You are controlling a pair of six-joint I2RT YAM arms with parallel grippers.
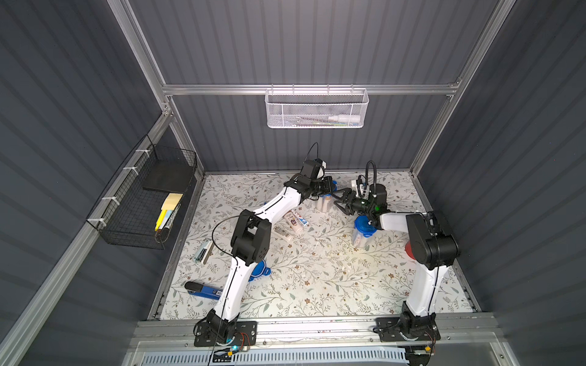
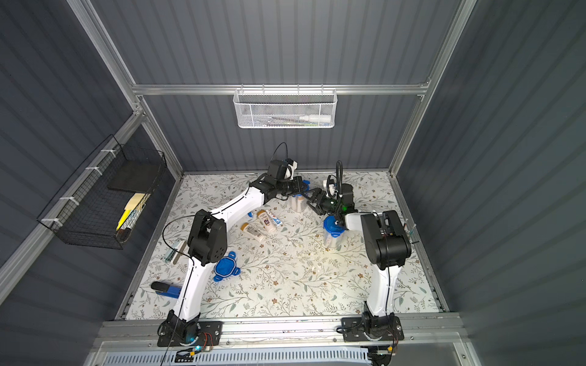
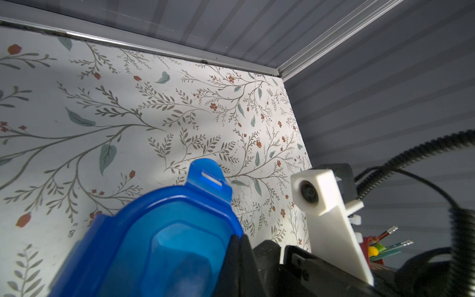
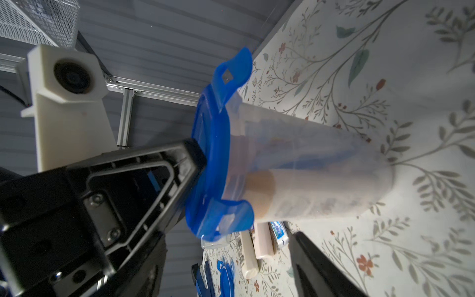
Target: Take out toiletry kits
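A clear container (image 4: pixel 316 178) with a blue lid (image 3: pixel 163 237) stands at the back middle of the table, with bottles visible inside. My left gripper is shut right at that lid, with nothing distinct between its fingers. My right gripper is open just beside the container, its fingers blurred in the right wrist view. A second blue-lidded container (image 1: pixel 361 238) stands below the right arm. Loose bottles (image 2: pixel 265 222) and a toothpaste tube (image 2: pixel 274 216) lie left of the first container.
A blue lid (image 2: pixel 225 266) and a blue tool (image 1: pixel 204 291) lie at the front left. A wire basket (image 2: pixel 97 207) is on the left wall, a white mesh basket (image 1: pixel 316 109) on the back wall. The front middle is clear.
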